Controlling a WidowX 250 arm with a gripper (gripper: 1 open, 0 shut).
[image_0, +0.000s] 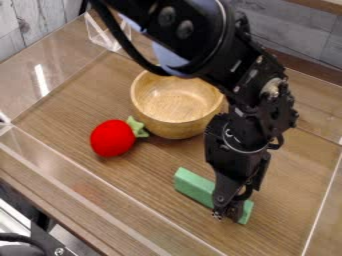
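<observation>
My black gripper (238, 190) is low over the right part of the wooden table, down at a pale green block (198, 185) that lies on the tabletop. Its fingers cover the block's right portion, so I cannot tell whether they are closed on it. A red tomato-like object (114, 138) with a green top sits to the left of the gripper.
A wooden bowl (163, 95) stands behind the tomato, near the arm. The table (67, 95) is clear at the left and along the front. A raised wooden edge runs along the back right.
</observation>
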